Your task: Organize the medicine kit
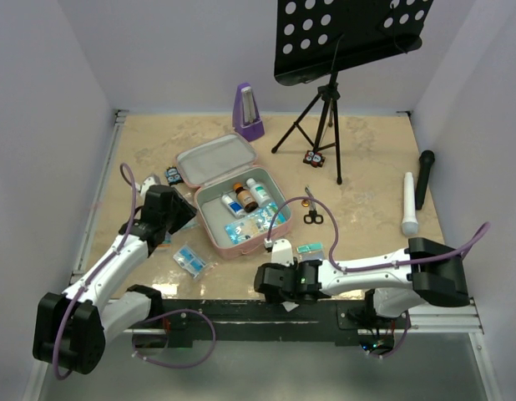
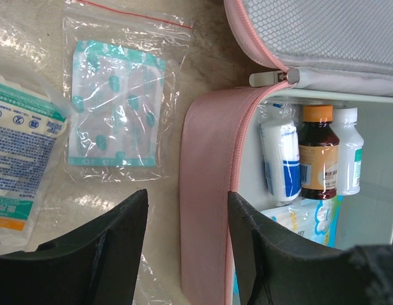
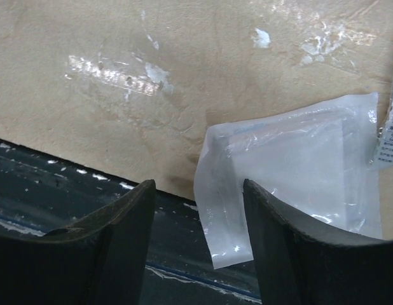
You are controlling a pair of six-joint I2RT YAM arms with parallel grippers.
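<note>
The pink case [image 1: 220, 234] lies open mid-table, holding a roll [image 2: 280, 162], brown bottle [image 2: 318, 165], white bottle [image 2: 348, 155] and blue packets [image 2: 298, 219]. My left gripper stands open over its left edge, beside a bag with teal-patterned contents [image 2: 117, 108] and a larger printed packet [image 2: 18, 152]. Another blue packet [image 1: 191, 261] lies front left. My right gripper is open at the front edge, over a translucent white pouch [image 3: 292, 171], one fingertip at its left part.
A music stand [image 1: 333, 92], purple metronome [image 1: 246, 117] and scissors [image 1: 313, 215] are behind and right. A white cylinder [image 1: 409, 205] and dark microphone [image 1: 423, 175] lie far right. The black front edge [image 3: 56, 197] runs under my right gripper.
</note>
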